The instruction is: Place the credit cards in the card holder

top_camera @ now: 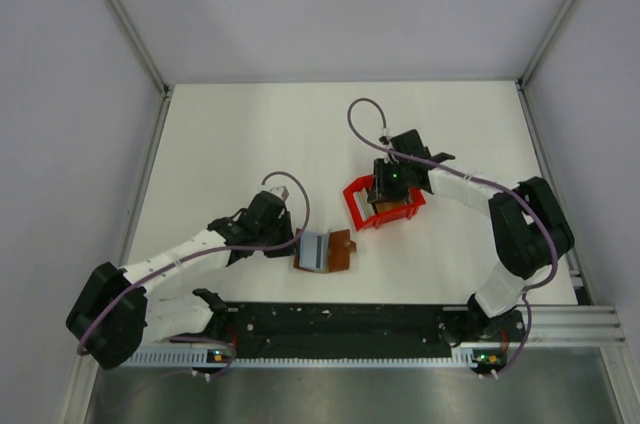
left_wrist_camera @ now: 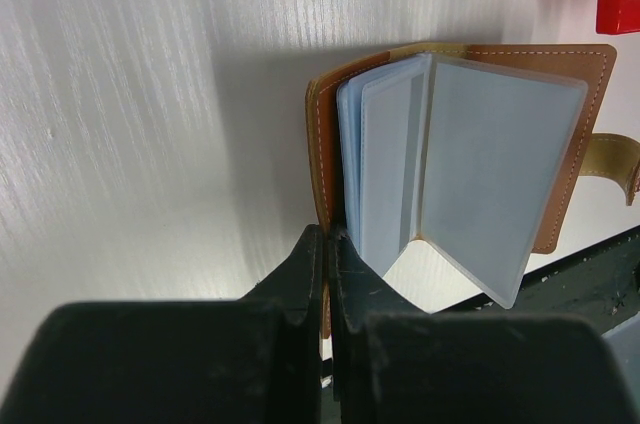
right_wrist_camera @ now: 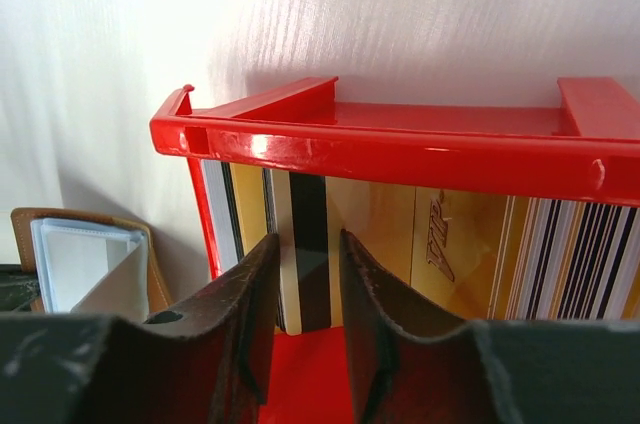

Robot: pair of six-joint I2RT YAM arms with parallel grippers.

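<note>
An open brown card holder with clear sleeves lies at the front middle. My left gripper is shut at the holder's left edge; what, if anything, is between its fingers is hard to tell. A red tray holds a row of cards on edge, gold, striped and white. My right gripper is inside the tray, part open, its fingers either side of a cream-and-black card near the row's left part.
The table is clear at the back and front right. The holder lies left of and in front of the red tray, a short gap between them.
</note>
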